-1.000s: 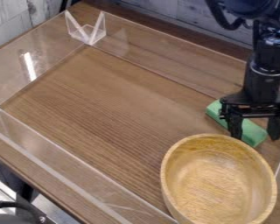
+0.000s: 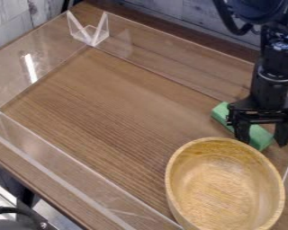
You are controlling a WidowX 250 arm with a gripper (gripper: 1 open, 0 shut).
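Observation:
My black gripper [image 2: 258, 124] hangs low at the right, its fingers around a green oblong object [image 2: 226, 113] lying on the wooden table. The object's ends show on either side of the gripper; whether the fingers grip it cannot be told.
A large yellow oval bowl [image 2: 223, 187] sits just in front of the green object at the bottom right. A small clear plastic V-shaped piece [image 2: 89, 27] stands at the back left. The middle and left of the table [image 2: 98, 117] are otherwise clear.

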